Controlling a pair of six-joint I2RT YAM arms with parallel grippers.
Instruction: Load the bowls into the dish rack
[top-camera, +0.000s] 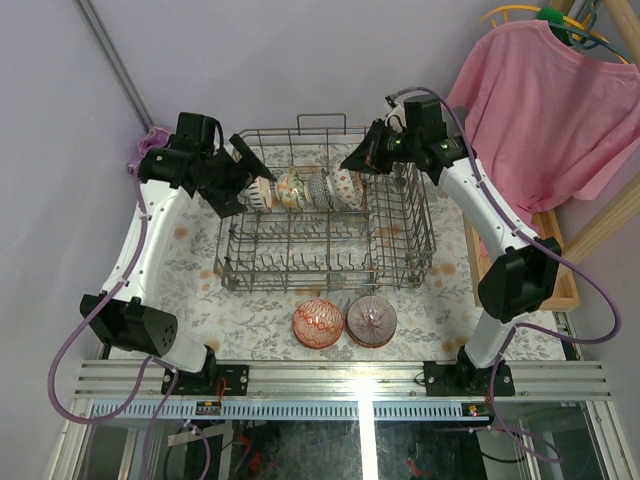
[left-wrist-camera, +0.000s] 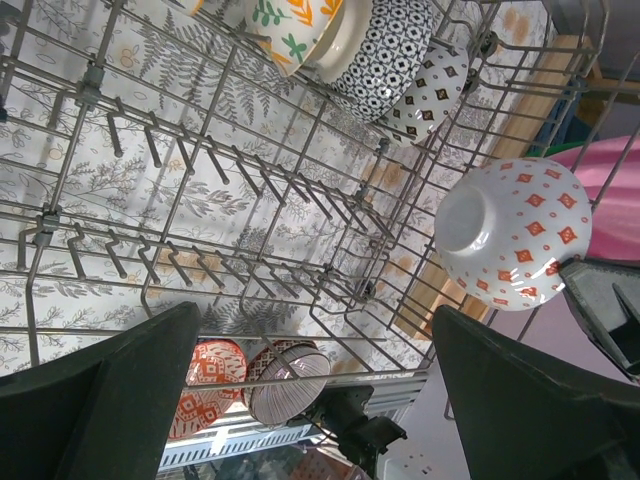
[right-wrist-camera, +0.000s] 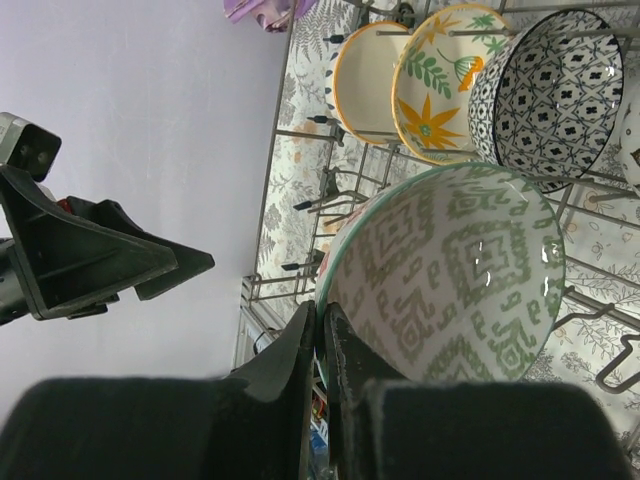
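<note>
My right gripper (top-camera: 348, 164) is shut on the rim of a white bowl (left-wrist-camera: 515, 235) with red diamonds outside and a green pattern inside (right-wrist-camera: 450, 270). In the left wrist view this bowl hangs tilted, apart from the bowls in the rack. Those stand in a row on edge: a cream one (right-wrist-camera: 365, 80), a yellow-flowered one (right-wrist-camera: 440, 85), a black-and-white one (right-wrist-camera: 555, 95) and a dotted one (left-wrist-camera: 430, 95). My left gripper (top-camera: 258, 194) is open over the rack's left side, its fingers (left-wrist-camera: 110, 400) wide apart. An orange bowl (top-camera: 319, 323) and a grey-brown bowl (top-camera: 371, 321) lie in front of the rack.
The wire dish rack (top-camera: 300, 288) has bare prongs in its front half. A pink shirt (top-camera: 540, 110) hangs at the right above a wooden frame (top-camera: 560, 290). Purple cloth (top-camera: 152, 148) lies at the back left, partly behind my left arm.
</note>
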